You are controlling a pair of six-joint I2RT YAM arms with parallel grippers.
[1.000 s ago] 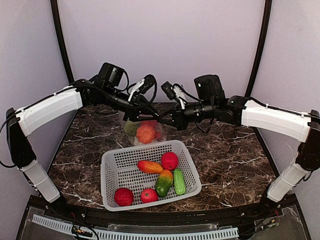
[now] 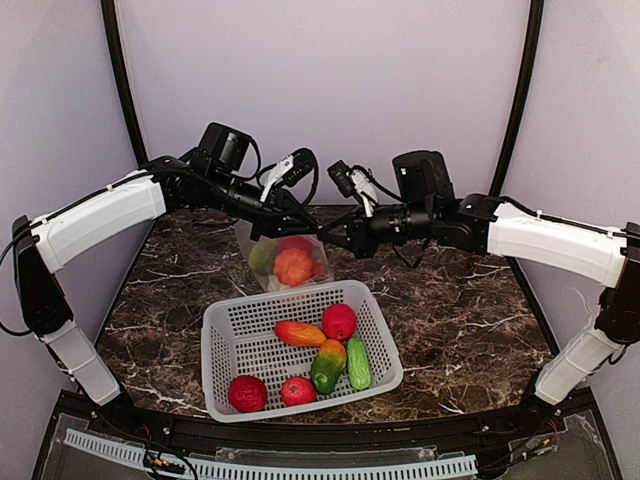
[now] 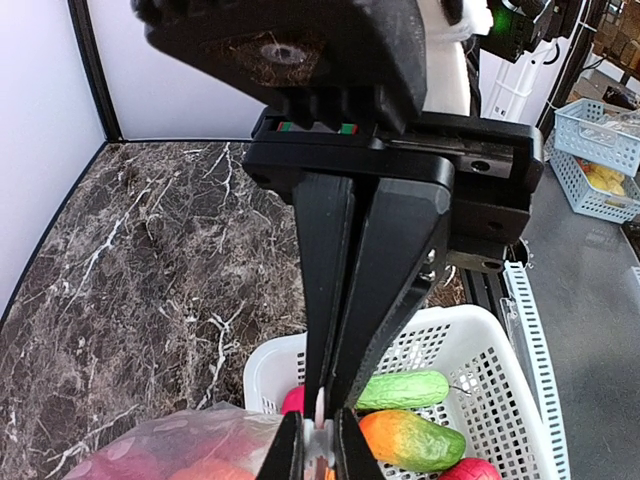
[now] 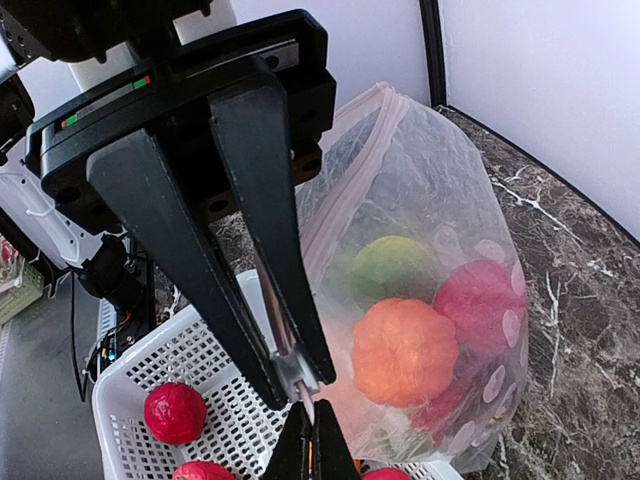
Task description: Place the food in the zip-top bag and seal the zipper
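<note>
The clear zip top bag (image 4: 470, 390) hangs with several toy foods inside, among them an orange pumpkin-like one (image 4: 405, 352), a green one (image 4: 392, 265) and a pinkish-red one (image 4: 482, 308). Its pink zipper strip (image 4: 372, 155) runs down toward my left gripper, which is shut on the strip's end, a pale piece showing between its tips. Directly against those tips, my right gripper is shut; whether a thin bit of bag sits in it is unclear. In the top view the bag (image 2: 283, 265) lies behind the basket, partly covered by the left arm.
A white basket (image 2: 212, 345) in front holds loose foods: a papaya (image 2: 328, 367), a cucumber (image 2: 358, 363), an orange-red one (image 2: 299, 333) and several red ones. Bare marble table (image 2: 465, 320) lies to the right. Both grippers crowd together above the bag's mouth.
The bag's contents follow a little; the basket has not moved.
</note>
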